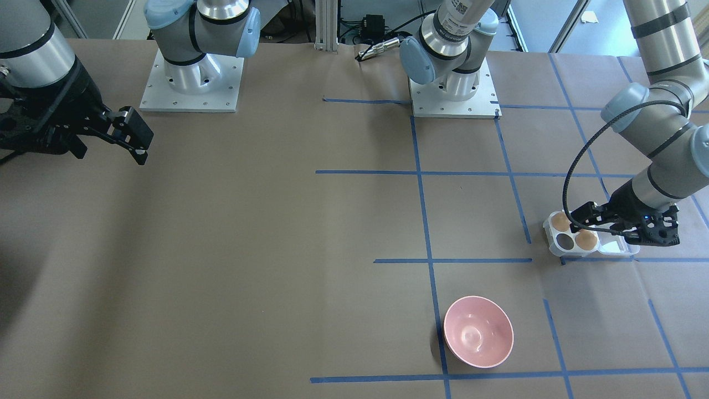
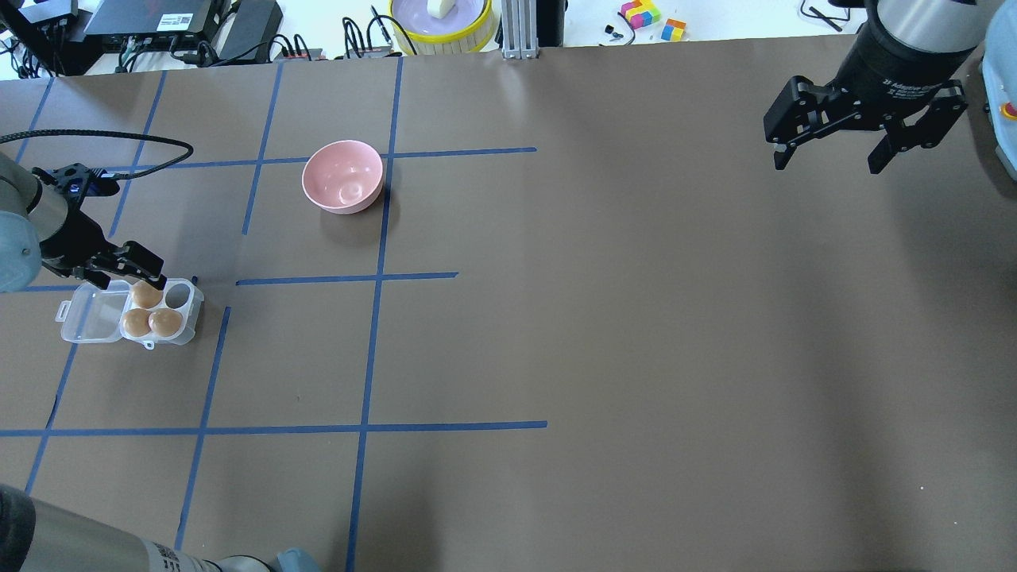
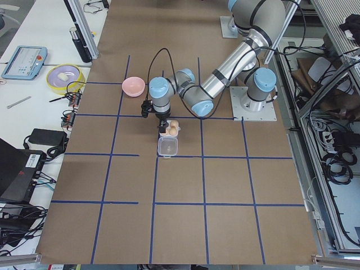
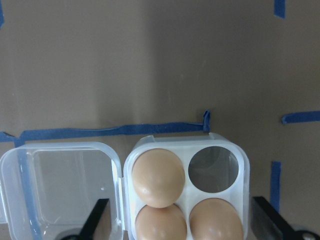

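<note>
A clear plastic egg carton (image 4: 192, 150) lies on the table, its lid (image 4: 67, 180) open flat beside it. It holds brown eggs (image 4: 158, 178) in three cups; the fourth cup (image 4: 213, 170) is empty. My gripper (image 1: 605, 223) hangs low just over the carton, fingers open, one finger at either side in the wrist view. Nothing shows held between them. In the front view the gripper partly hides the carton. A pink bowl (image 2: 343, 176) stands apart on the taped grid, nearer the front camera.
Another black gripper (image 2: 863, 124) hangs at the far side, away from the carton. More arm bases (image 1: 455, 106) stand along the table edge. The middle of the table (image 1: 279, 233) is bare.
</note>
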